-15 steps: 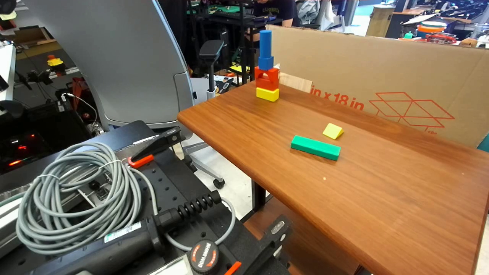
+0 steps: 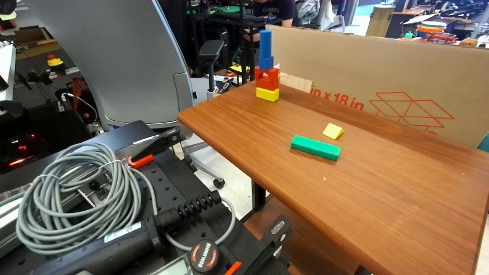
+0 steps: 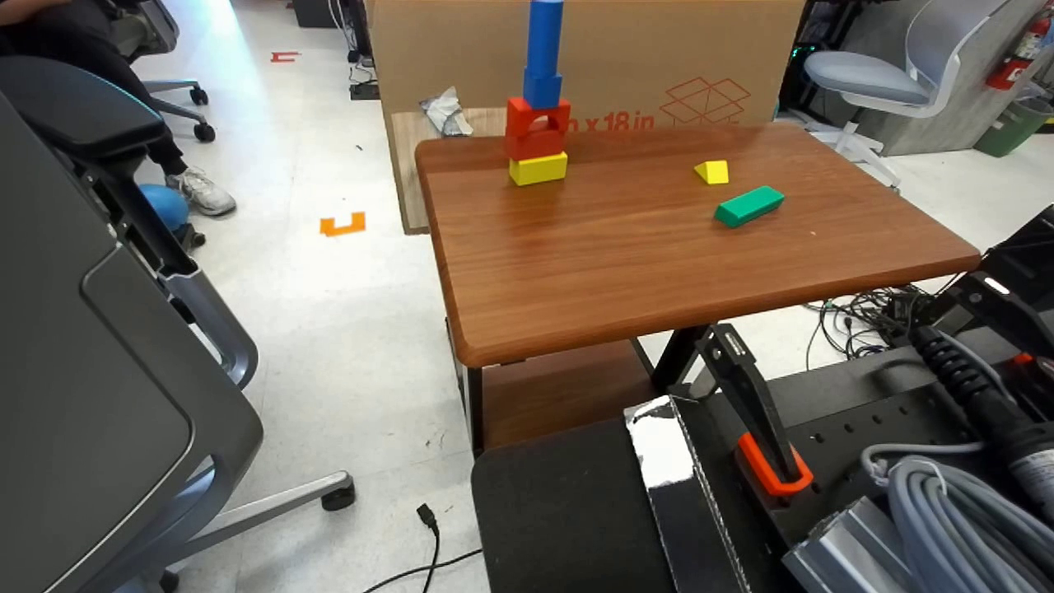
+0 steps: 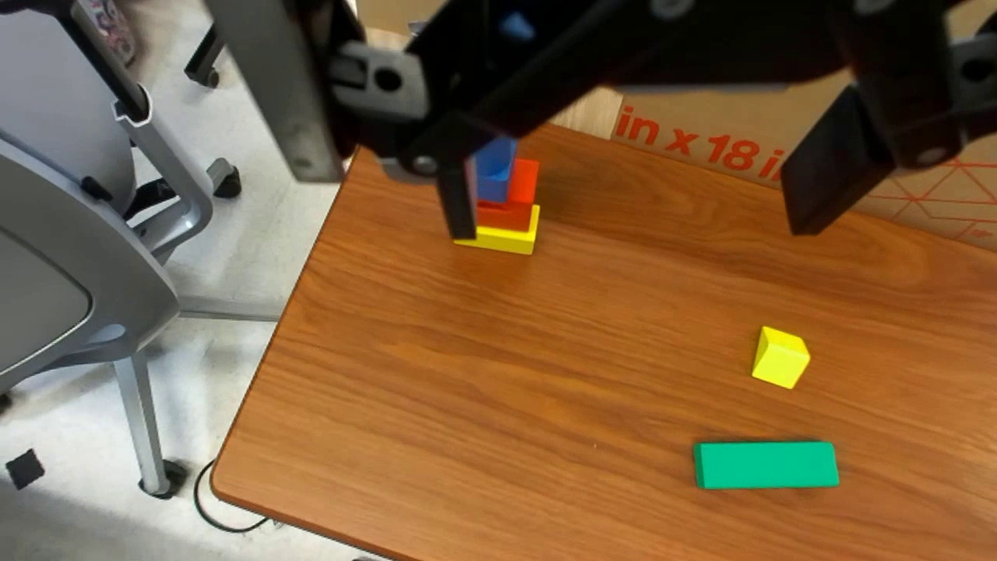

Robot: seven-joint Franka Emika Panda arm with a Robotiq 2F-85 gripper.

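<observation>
At the table's far left corner stands a tower: a yellow block [image 2: 267, 94] at the bottom, red pieces [image 2: 267, 79] with an arched gap above it, then a small blue block [image 2: 266, 63] and an upright blue cylinder [image 2: 265, 43]. Nearer the middle lie a yellow wedge [image 2: 332, 131] and a long green block [image 2: 316, 147], apart from each other. Only the wrist view shows my gripper; it is open, its fingers wide apart with nothing between them. In that view its left finger partly covers the tower, whose upper part is hidden.
The wooden table [image 3: 632, 267] is bare toward its front and right. A cardboard sheet [image 2: 389, 78] stands along its back edge. A grey chair [image 2: 123, 59] is beside the left end, and a black bench with coiled cable [image 2: 82, 197] lies in front.
</observation>
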